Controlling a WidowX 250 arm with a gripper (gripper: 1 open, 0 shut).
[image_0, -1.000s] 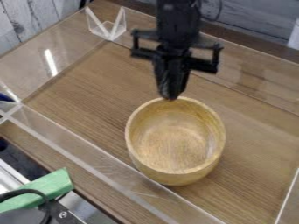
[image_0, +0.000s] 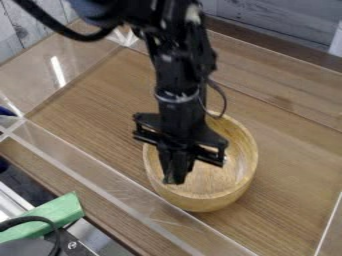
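A round, pale yellow bowl (image_0: 221, 188) stands on the wooden table toward the centre right. My black gripper (image_0: 175, 160) is lowered into the bowl at its left part, its tip over the bowl's inside, shut with nothing visible between its fingers. The arm hides the back of the bowl, and whether the tip touches the bottom cannot be told.
Bare wooden table (image_0: 287, 150) lies right of and behind the bowl. A clear plastic edge runs along the left side. A green object (image_0: 60, 212) with a black cable sits at the lower left. A pale wooden wall borders the back.
My gripper has come forward and down from above the far side of the bowl to inside it. The bowl appears in the same place.
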